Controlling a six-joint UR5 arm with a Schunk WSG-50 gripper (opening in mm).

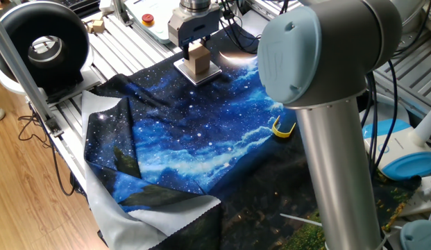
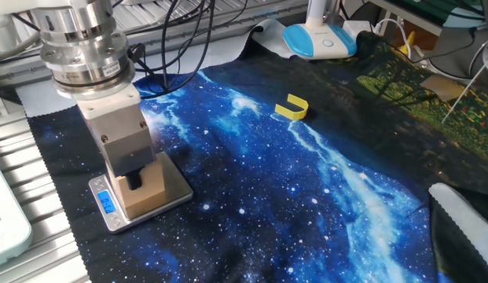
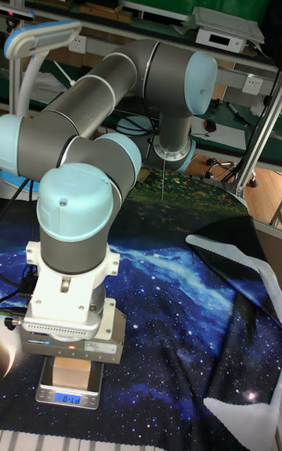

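Note:
A plain wooden block [image 1: 198,62] stands on a small silver digital scale [image 1: 212,73] at the far side of the cloth. My gripper [image 1: 196,51] reaches down over the block from above. One dark finger [image 2: 134,180] lies against or close to the block's side in exterior view 2; the other is hidden behind the block. Whether the fingers press on the block or only stand around it does not show. In exterior view 3 the gripper body covers the block's top, and the scale's lit blue display [image 3: 68,398] is too small to read surely.
A dark starry cloth [image 1: 194,132] covers the table, its near-left corner folded over in exterior view 1. A yellow bracket-shaped piece [image 2: 291,108] lies on it, apart from the scale. A blue-and-white lamp base [image 2: 320,41] stands at the back. Cables hang beside the gripper.

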